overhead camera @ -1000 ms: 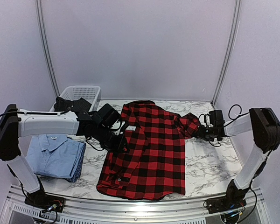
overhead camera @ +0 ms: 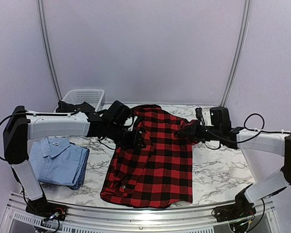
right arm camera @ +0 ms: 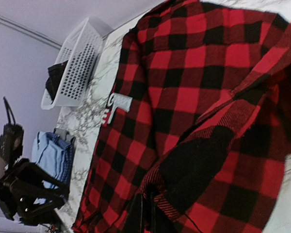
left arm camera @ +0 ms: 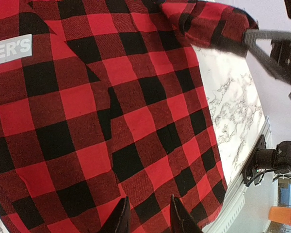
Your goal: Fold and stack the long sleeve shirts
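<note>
A red and black checked shirt lies spread on the table, its left sleeve folded inward over the body. My right gripper is shut on the cuff of the other sleeve, which it holds raised over the shirt's right side. Above the left part of the shirt hovers my left gripper, its fingers parted and nothing between them. A folded light blue shirt rests at the left on top of darker folded cloth.
A white basket with dark cloth in it stands at the back left, behind the left arm. Bare marble table shows to the right of the checked shirt.
My right gripper has moved left and inward, bringing the right sleeve's cuff over the shirt's body. My left gripper has shifted slightly to the right.
</note>
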